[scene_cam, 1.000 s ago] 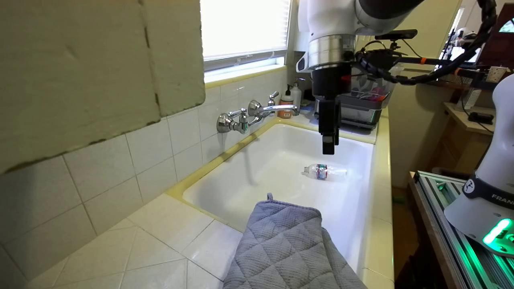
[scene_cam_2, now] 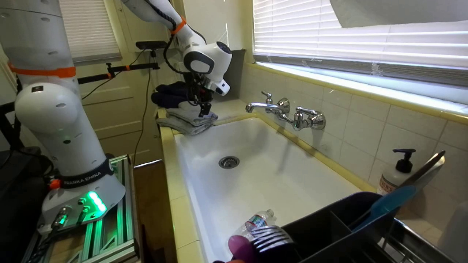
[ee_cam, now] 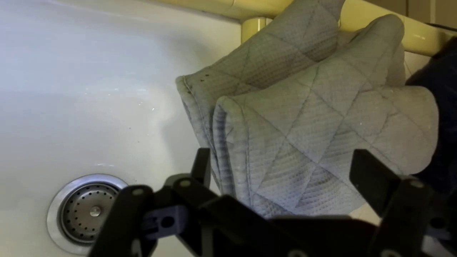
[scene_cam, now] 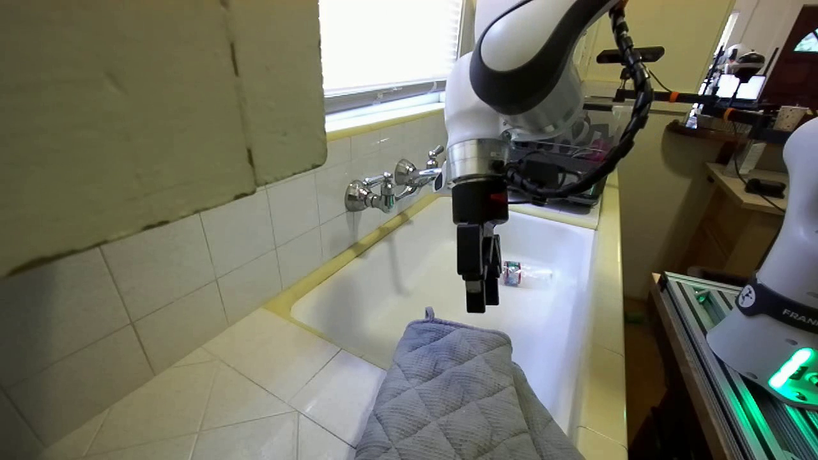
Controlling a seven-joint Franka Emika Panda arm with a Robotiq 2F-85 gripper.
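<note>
Two grey quilted oven mitts [scene_cam: 452, 375] lie overlapped on the counter at the sink's near end, their cuffs reaching over the rim. In the wrist view the upper mitt [ee_cam: 308, 137] sits partly on top of the other mitt [ee_cam: 265, 64]. My gripper is open above the upper mitt, its fingers spread wide with nothing held between them. From the first exterior view, the gripper [scene_cam: 481, 299] hangs pointing down close to the mitts' cuff end. In the second exterior view the gripper [scene_cam_2: 204, 109] appears right by the mitts [scene_cam_2: 191, 118].
A clear plastic bottle [scene_cam_2: 259, 221] lies in the white sink [scene_cam_2: 280, 175]. The faucet [scene_cam_2: 285, 109] juts from the tiled wall. At the far end stands a black dish rack [scene_cam_2: 338, 223] with utensils. Dark cloth [scene_cam_2: 169, 94] lies behind the mitts.
My gripper has come lower and nearer to the mitts, moving leftward in the first exterior view. The mitts and the bottle have stayed where they were.
</note>
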